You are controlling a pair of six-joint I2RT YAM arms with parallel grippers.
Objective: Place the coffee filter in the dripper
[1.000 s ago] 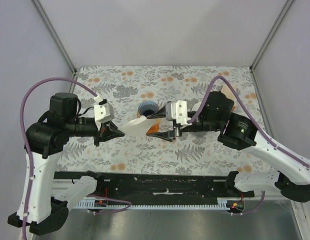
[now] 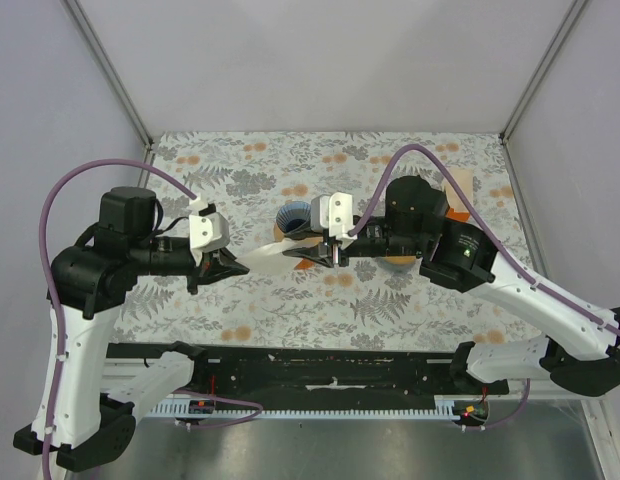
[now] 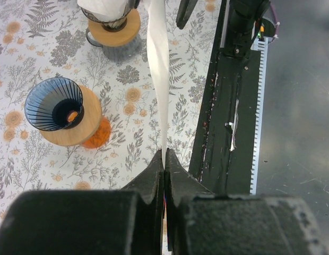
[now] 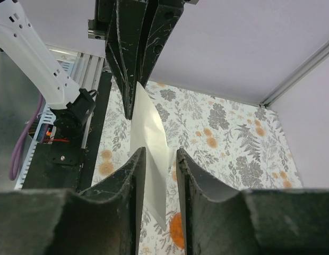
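Note:
A white paper filter (image 2: pixel 267 258) is stretched between the grippers, edge-on in the left wrist view. My left gripper is shut on its end. My right gripper is at the filter's other end, its fingers partly apart with the paper between or beside them; whether it grips cannot be told. The blue ribbed dripper (image 3: pixel 53 103) stands on a wooden stand (image 3: pixel 90 109) behind the filter in the top view.
A second dripper on a wooden stand (image 3: pixel 119 32) over a glass pot is partly hidden by the right arm. A pale card (image 2: pixel 460 185) lies at the back right. The cloth's left side is clear.
My right gripper has moved left and up in the top view, onto the filter. My left gripper and the filter are almost unchanged.

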